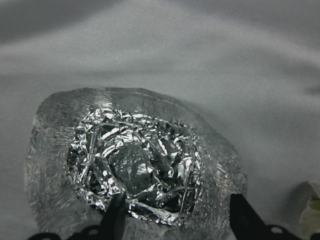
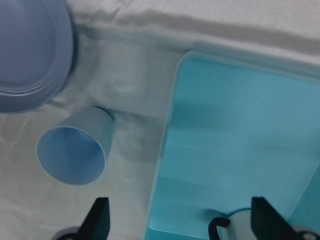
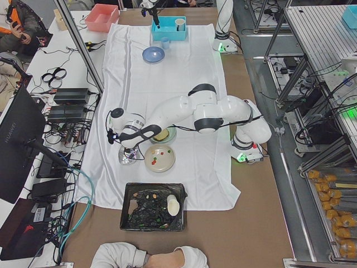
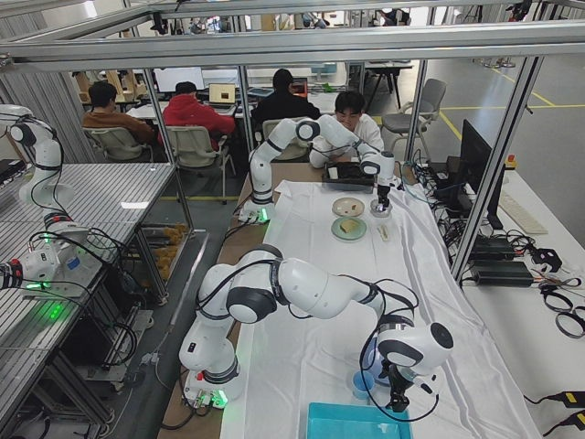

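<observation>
My left gripper stands open just over a crumpled foil dish [image 1: 135, 155] with a translucent rim, lying on the white cloth. In the camera left view a cream plate [image 3: 159, 158] with small red pieces and a green plate [image 4: 349, 228] with yellow food lie beside it. My right gripper is open above the edge of a turquoise bin [image 2: 235, 140], which holds a white cup [image 2: 236, 224] with a black handle. Left of the bin are a light blue cup [image 2: 75, 150] and a blue plate [image 2: 27, 50].
A black tray [image 3: 150, 220] with a cream cylinder sits at the far edge of the cloth from the right arm, near a seated person. A monitor [image 3: 17, 145], cables and boxes crowd the side table. The middle of the cloth is fairly clear.
</observation>
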